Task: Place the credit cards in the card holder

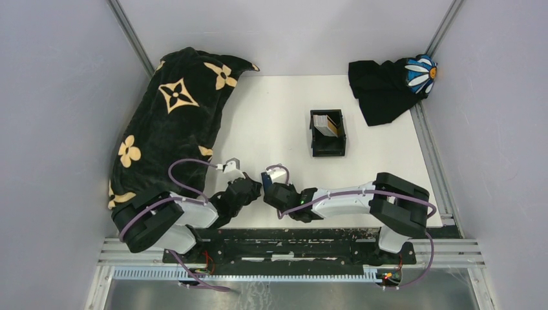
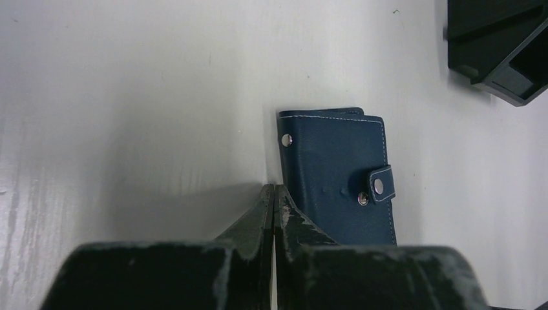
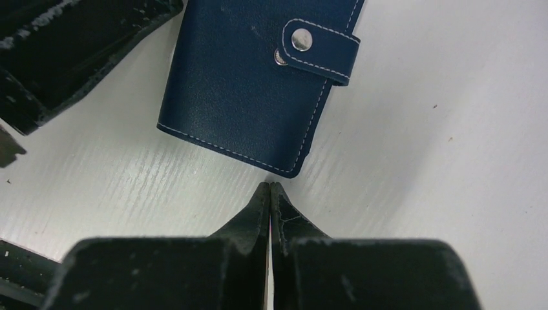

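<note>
The dark blue card holder (image 2: 339, 168) lies flat on the table, its strap folded over one edge but not snapped shut. In the top view only a strip of the holder (image 1: 265, 179) shows between my two hands. My left gripper is shut, its tips right by the holder's spine edge; nothing shows between them, and contact is hard to tell. Just off one short end of the holder (image 3: 249, 97), my right gripper is shut and empty. The credit cards (image 1: 325, 126) stand in a black box (image 1: 329, 149) farther back.
A dark patterned cloth (image 1: 174, 110) covers the table's left side. At the back right lies a black cloth (image 1: 381, 90) with a flower print. Bare white table (image 1: 278, 110) surrounds the box.
</note>
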